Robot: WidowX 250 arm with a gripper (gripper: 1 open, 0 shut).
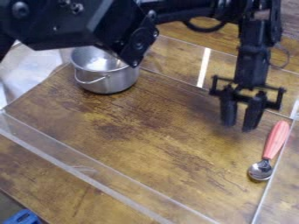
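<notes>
The black gripper (243,114) hangs over the right side of the wooden table, blurred, its fingers pointing down; how far they are apart is unclear. Just right of and below it lies a spoon with a red handle (275,140) and a metal head (260,171). A steel pot (103,80) with side handles stands at the upper left, under the dark arm.
A blue object (21,219) shows at the lower left corner. Clear strips run across the table. The middle and lower left of the table are otherwise free.
</notes>
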